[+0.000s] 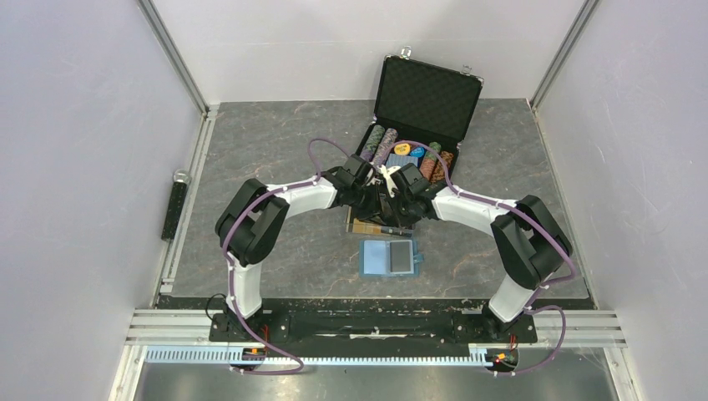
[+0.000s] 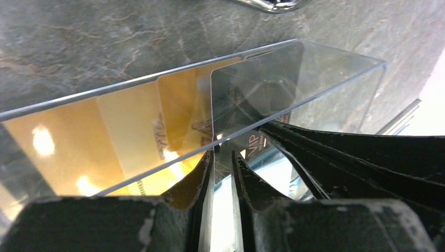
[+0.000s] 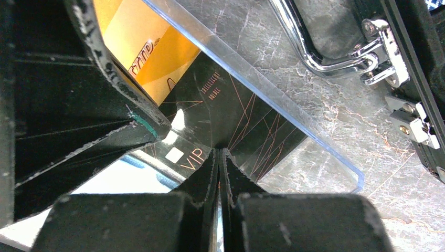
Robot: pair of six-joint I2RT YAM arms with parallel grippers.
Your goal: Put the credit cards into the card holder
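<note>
Gold cards (image 2: pixel 73 136) and black cards (image 3: pixel 210 107), one marked VIP, lie overlapping in a clear-walled tray (image 3: pixel 283 113). My left gripper is open by a narrow gap, its tips at the left edge of the black card in the left wrist view. Whether that edge sits between them is hard to tell. My right gripper is shut, tips over the black card; nothing shows between them. In front of the tray lies the bluish card holder (image 1: pixel 376 257), unfolded flat, with a grey panel on its right half.
Behind the tray stands an open black case (image 1: pixel 428 96) holding chip rolls, its metal handle (image 3: pixel 309 60) close to the tray. Both grippers crowd together over the tray. A microphone (image 1: pixel 174 207) rests at the left edge. Bare table lies to both sides.
</note>
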